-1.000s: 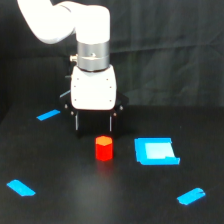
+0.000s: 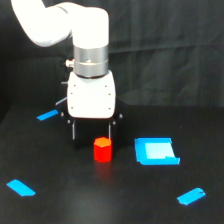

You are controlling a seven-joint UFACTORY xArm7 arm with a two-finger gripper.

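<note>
A small red block (image 2: 102,151) stands on the dark table near the middle of the view. Just above and behind it in the picture is my white gripper (image 2: 92,131), coming down from the top. Its two dark fingers are spread wide apart, with the right one close to the block's upper right. The gap between the fingers looks empty; whether either finger touches the block cannot be told from this angle.
To the right of the block lies a blue square tray (image 2: 143,158) with a pale inside. Blue strips rest on the table at the front left (image 2: 20,188), the front right (image 2: 191,196) and the back left (image 2: 47,115). The front middle is clear.
My gripper has come lower in the picture and slightly to the left, closer to the red block. The block, tray and blue strips appear in the same places.
</note>
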